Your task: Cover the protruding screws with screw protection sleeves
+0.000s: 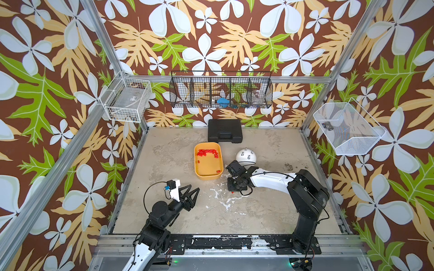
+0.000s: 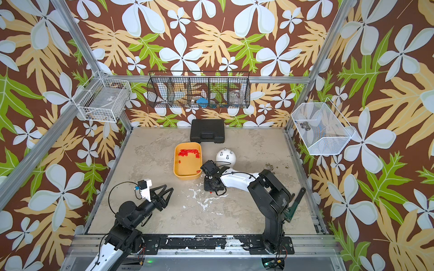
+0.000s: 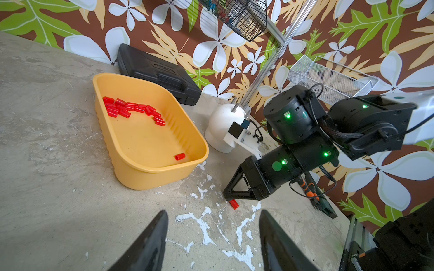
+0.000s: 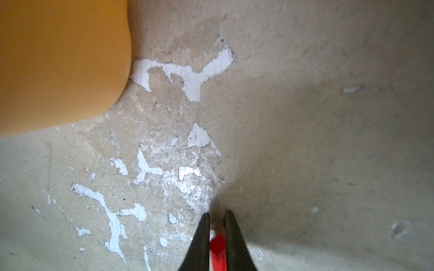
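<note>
A white dome (image 1: 246, 155) with protruding screws stands right of the yellow bin (image 1: 208, 176), which holds a pile of red sleeves (image 3: 124, 108) and a lone one near its front. My right gripper is low over the table in front of the dome, its fingers either side of a loose red sleeve (image 4: 218, 253); whether they grip it is unclear. My left gripper stands open and empty at the front left, facing the bin.
A black case (image 1: 224, 131) lies at the back. Wire baskets (image 1: 220, 92) hang on the frame above. The table's left side is clear.
</note>
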